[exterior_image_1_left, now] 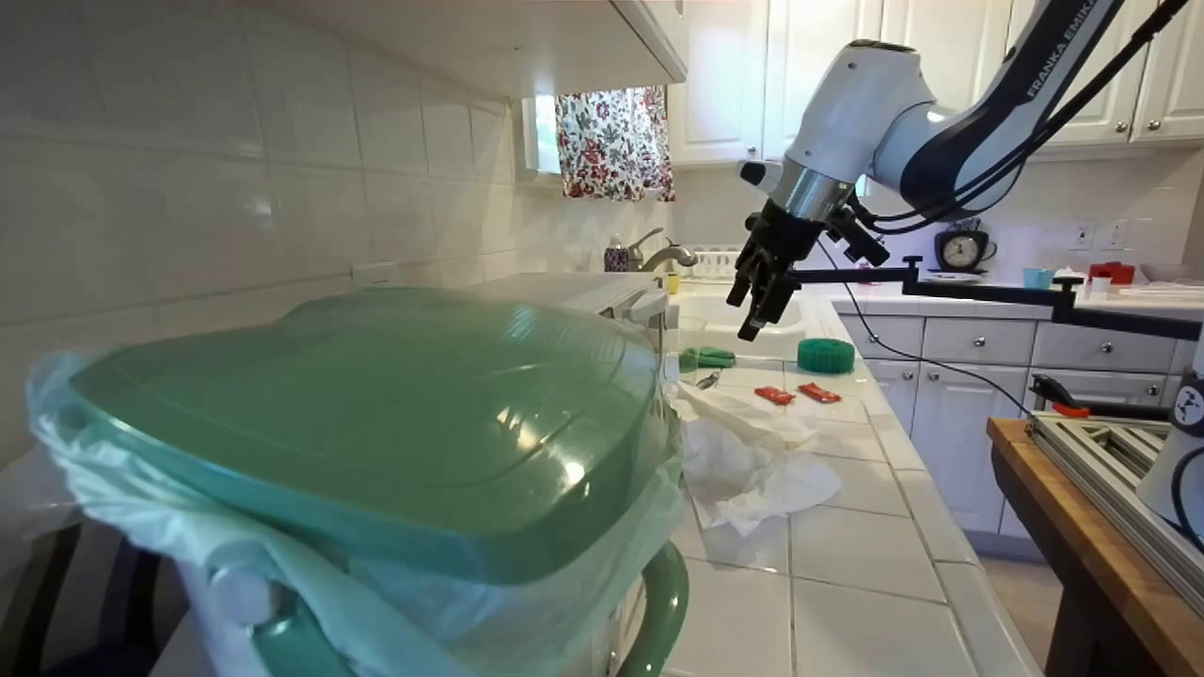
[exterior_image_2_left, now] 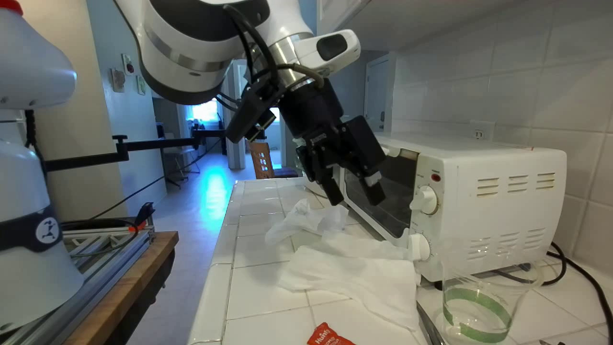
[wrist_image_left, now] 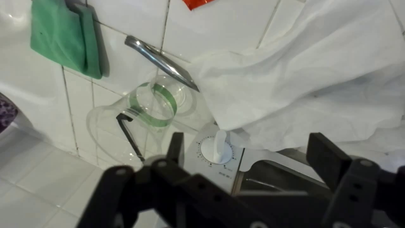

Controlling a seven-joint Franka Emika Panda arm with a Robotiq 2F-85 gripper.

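My gripper [exterior_image_2_left: 351, 195] is open, raised above the tiled counter in front of the white toaster oven [exterior_image_2_left: 497, 189], with nothing between its fingers. In the wrist view its two fingers [wrist_image_left: 175, 148] stand wide apart, the oven's dial [wrist_image_left: 216, 148] visible between them. White crumpled paper towels [exterior_image_2_left: 356, 273] lie on the counter below. Beside them are a clear cup with a green band [wrist_image_left: 153, 104] and a shiny metal utensil [wrist_image_left: 161, 62], one end of it against the towel. A green cloth [wrist_image_left: 64, 40] rests near the sink edge. Two red packets [exterior_image_1_left: 774, 395] lie on the tiles.
A large green-lidded bin [exterior_image_1_left: 372, 417] fills the near left of exterior view 1. A round green object [exterior_image_1_left: 825, 355] sits by the sink [exterior_image_1_left: 739, 322]. Black cords [exterior_image_2_left: 566, 273] run beside the oven. In exterior view 1 the counter's near stretch [exterior_image_1_left: 869, 598] is bare to the right of the bin.
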